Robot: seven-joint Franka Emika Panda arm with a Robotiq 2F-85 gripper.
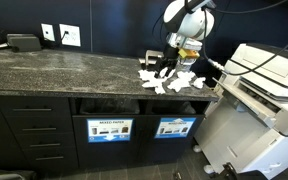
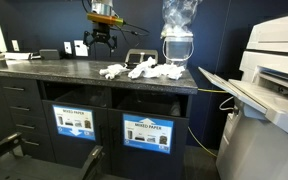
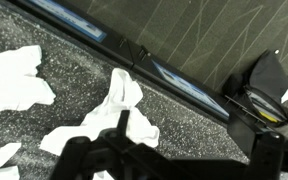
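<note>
Several crumpled white papers point(image 1: 181, 80) lie on the dark speckled counter point(image 1: 64, 78), near its right end. My gripper point(image 2: 97, 42) hangs above the counter, pointing down, apart from the surface. In the wrist view the gripper stands open, its dark fingers spread wide with nothing visibly held between them. One crumpled paper point(image 3: 109, 118) lies below, close to the left finger and partly hidden by it. Another white paper point(image 3: 16, 80) rests farther left.
Under the counter are two openings with blue-and-white labels point(image 2: 147, 133), reading "mixed paper" in exterior view 2. A white machine point(image 1: 259, 120) stands to the right. A black object point(image 3: 264, 88) lies on the floor past the counter's edge. The counter's left part is clear.
</note>
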